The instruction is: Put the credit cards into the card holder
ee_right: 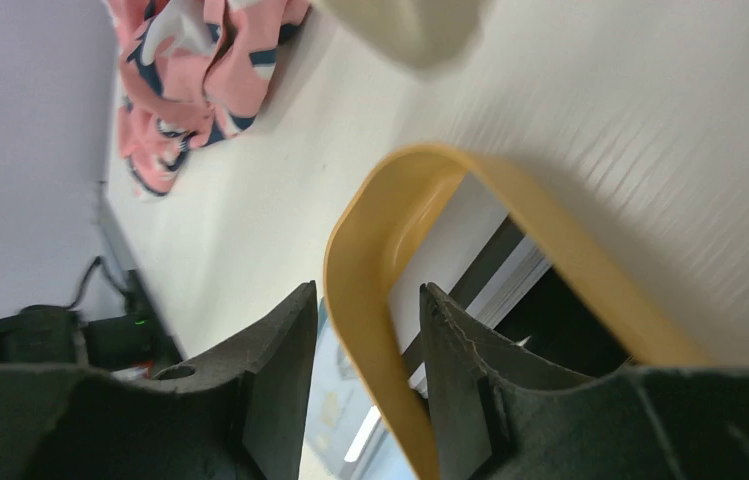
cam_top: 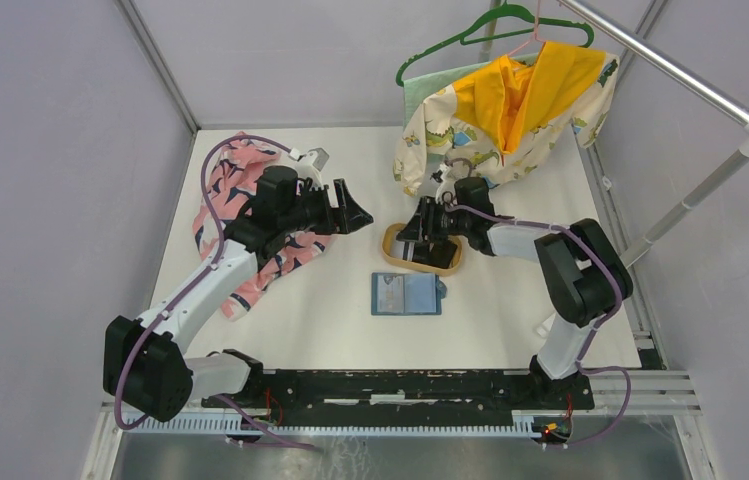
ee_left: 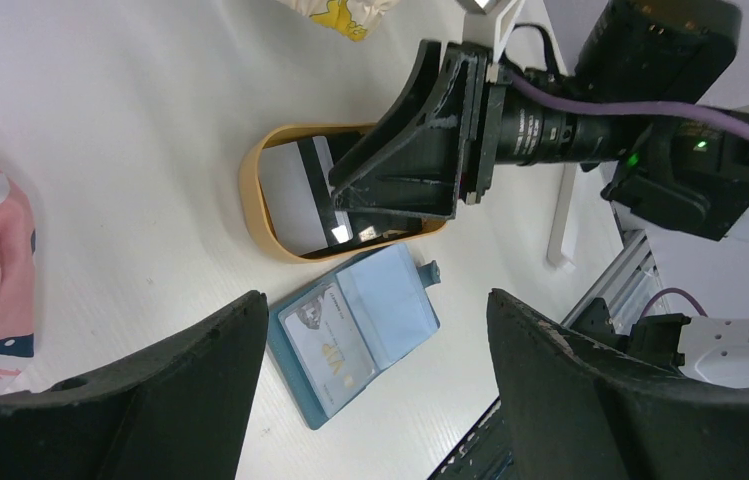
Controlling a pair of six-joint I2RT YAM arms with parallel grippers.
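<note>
Cards lie flat in a tan oval tray; a white card with a dark stripe is at its left end, and a black card lies to the right. The blue card holder lies unfolded on the table in front of the tray, with clear pockets. My right gripper is over the tray with its fingers part open; in the right wrist view the tray's wall shows between them. My left gripper hangs above the table, left of the tray, fingers wide apart and empty.
A pink patterned cloth covers the table's left side. A yellow garment hangs from a pink hanger behind the tray. White tabletop is free around the holder.
</note>
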